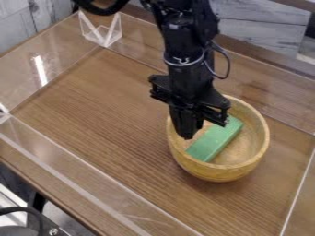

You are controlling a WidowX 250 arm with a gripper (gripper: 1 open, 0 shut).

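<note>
A round tan bowl (pixel 238 164) stands on the wooden table right of centre, with a green rectangular block (pixel 216 139) lying inside it. The black arm reaches down from the top, and my gripper (pixel 187 127) is over the bowl's left side, its fingers pointing down and appearing shut, with nothing visible between them. It hides part of the bowl's back left.
The wooden table (pixel 87 120) is clear to the left and in front of the bowl. A clear plastic holder (pixel 101 28) sits at the back left. A black cable runs at the bottom left corner.
</note>
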